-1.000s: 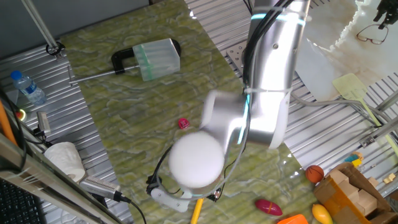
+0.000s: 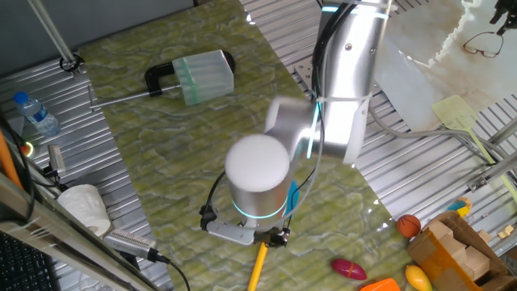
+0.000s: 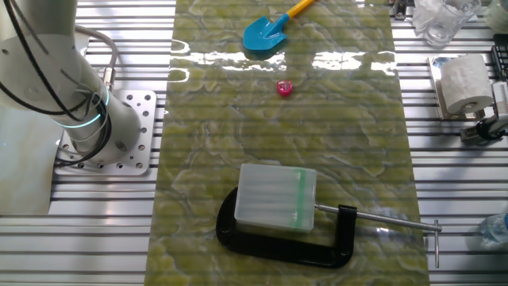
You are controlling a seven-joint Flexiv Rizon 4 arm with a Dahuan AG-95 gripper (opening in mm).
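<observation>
In exterior view 1 my gripper (image 2: 246, 233) hangs below the white wrist cap over the marbled board, just by the toy shovel. The shovel's yellow handle (image 2: 258, 268) runs down from beneath it, and a sliver of the blue scoop (image 2: 292, 196) shows at the wrist's right side. My fingertips are hidden, so their spread is unclear. Exterior view 2 shows the blue scoop (image 3: 263, 36) lying on the board, with a small pink ball (image 3: 284, 87) apart from it. The arm covers that ball in exterior view 1.
A black clamp (image 3: 286, 249) lies with a translucent box (image 3: 270, 197) against it. Around the board's lower right are a dark pink oval toy (image 2: 349, 268), a yellow fruit (image 2: 418, 278) and a cardboard box (image 2: 452, 257). Board space between clamp and ball is clear.
The wrist and gripper have shifted up the picture in exterior view 1. The pink ball has become covered by the arm. The shovel's handle looks unmoved.
</observation>
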